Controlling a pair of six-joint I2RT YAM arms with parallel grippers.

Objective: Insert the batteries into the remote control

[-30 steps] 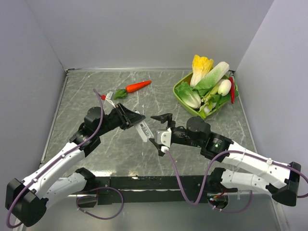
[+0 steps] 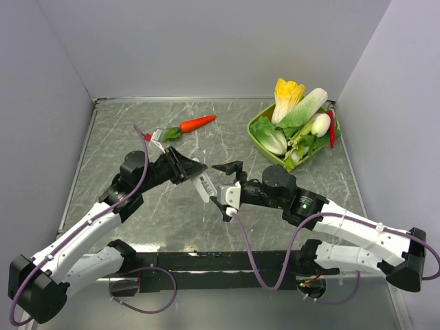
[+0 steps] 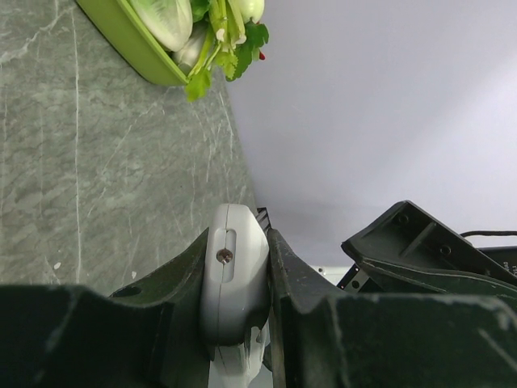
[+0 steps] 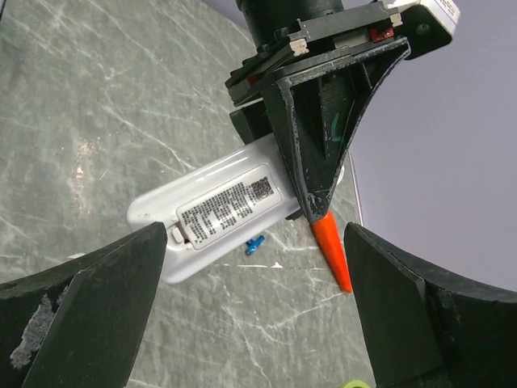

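A white remote control hangs above the table, with my left gripper shut on one end of it. The right wrist view shows the remote's back, with a printed label on it; inside the battery compartment cannot be seen. In the left wrist view, the remote's rounded end stands up between the dark fingers. My right gripper is open, its fingers to either side of the remote's free end and apart from it. A small blue battery-like piece shows beneath the remote, on the table.
A green basket of vegetables stands at the back right. One carrot lies at the back of the grey table. Bare tabletop stretches below the grippers, and walls close in the sides and back.
My right gripper has moved slightly left, closer to the remote, while staying open. The left arm and the remote have not visibly moved.
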